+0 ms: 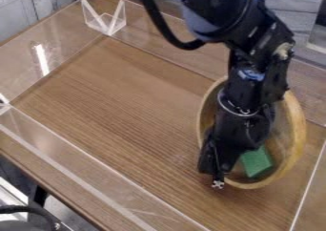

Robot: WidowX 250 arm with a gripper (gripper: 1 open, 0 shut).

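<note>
My black gripper (219, 166) reaches down at the right of the view over the near left rim of a yellowish bowl (291, 139), its fingertips low against that rim. It looks shut; whether the thin rim is between its fingers is hard to tell. Inside the bowl, partly hidden by the gripper, lies a green block (254, 162).
The wooden table (109, 115) is bare across the middle and left. Clear plastic edges (36, 44) run along the left side, with a clear bracket (106, 17) at the back left.
</note>
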